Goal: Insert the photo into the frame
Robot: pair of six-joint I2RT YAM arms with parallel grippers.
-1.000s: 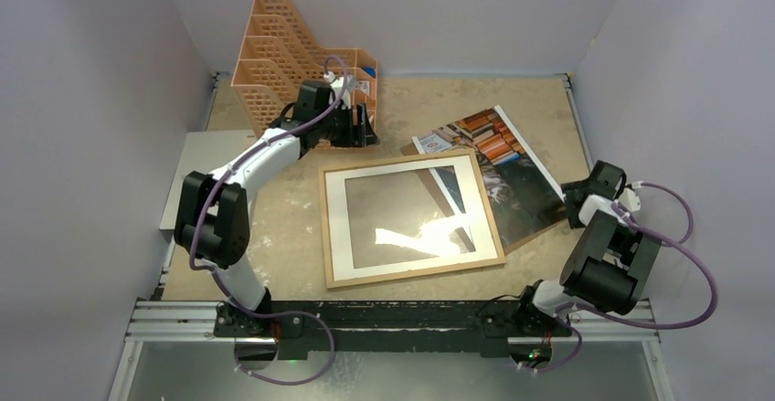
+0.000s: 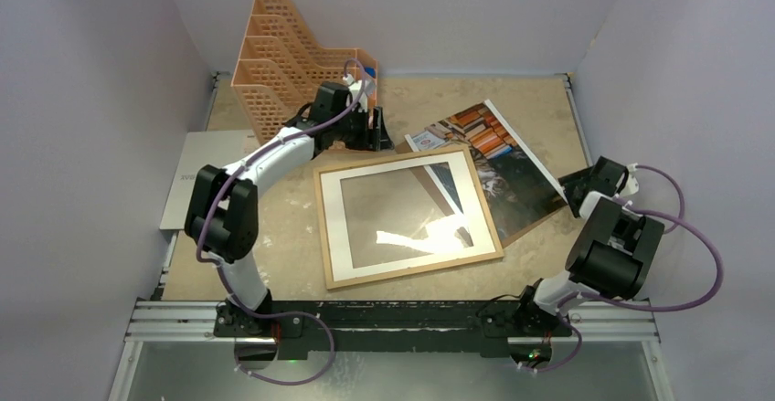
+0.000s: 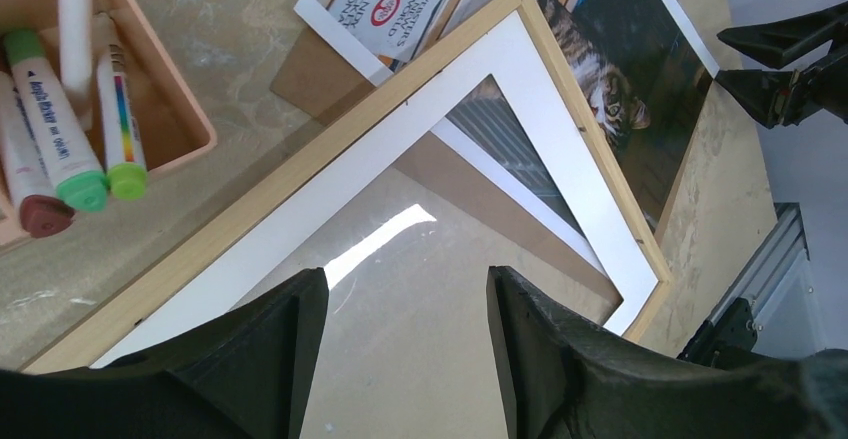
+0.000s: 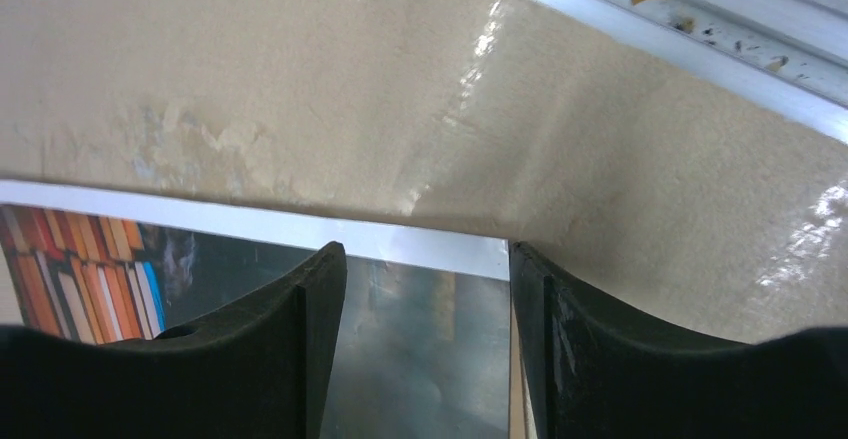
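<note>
A wooden frame with white mat and clear pane lies front centre. The photo, books and a cat, lies partly beneath its upper right, one strip showing through the pane. My left gripper hangs open above the frame's upper-left side, nothing between its fingers in the left wrist view. My right gripper is at the photo's right corner; in the right wrist view it stands open, the photo's white-edged corner between its fingertips, against the right finger.
An orange organizer with markers stands back left. A pale flat board lies at the left. Walls enclose the back and sides; the right arm is close to the right wall.
The photo's far end has shifted left and toward the back; the frame shifted slightly left. My left gripper moved right, and my right gripper moved slightly with the photo's corner.
</note>
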